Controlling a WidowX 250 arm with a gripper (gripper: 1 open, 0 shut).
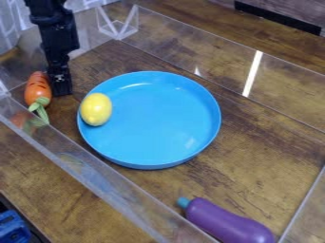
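The black gripper (56, 74) points down at the upper left, low over the wooden surface just behind an orange toy carrot (37, 92) with green leaves; its fingers are dark and small, their spacing hard to make out. A blue plate (165, 123) holds a yellow egg-shaped object (95, 109) at its left side. A purple toy eggplant (226, 220) lies at the lower right, outside the plate.
Clear plastic walls edge the wooden work area (260, 133). A blue object (10, 228) sits in the lower-left corner outside the wall. Free surface lies to the right of the plate.
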